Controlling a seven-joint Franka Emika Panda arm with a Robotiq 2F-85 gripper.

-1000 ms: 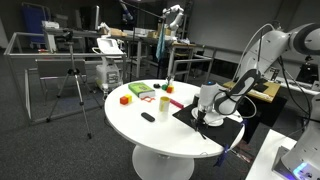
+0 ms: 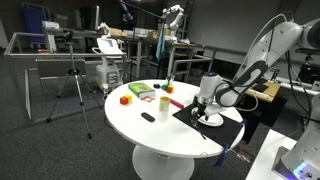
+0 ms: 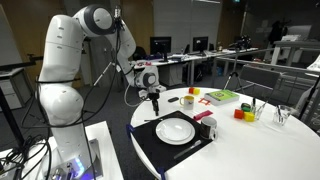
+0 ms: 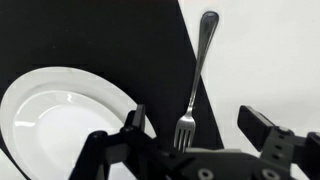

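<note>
A silver fork (image 4: 203, 58) lies along the edge of the black mat (image 4: 110, 35) in the wrist view, its handle reaching onto the white table. My gripper is open above it, with the fork's tines in the image gap between the fingers and nothing held. To the left, partly cut off, a white plate (image 4: 50, 120) rests on the mat. In exterior view 2 my gripper (image 3: 155, 99) is over the far-left side of the mat, behind the plate (image 3: 176, 129).
A white mug (image 3: 209, 128) stands beside the mat, and a knife (image 3: 187, 151) lies near the plate. A tan cup (image 2: 164, 103), a dark object (image 2: 148, 117) and a green box (image 2: 142, 88) sit elsewhere on the round table. Its front-left area is clear.
The arm has risen a little and shifted slightly right in exterior view 1. The plate and mat look unmoved.
</note>
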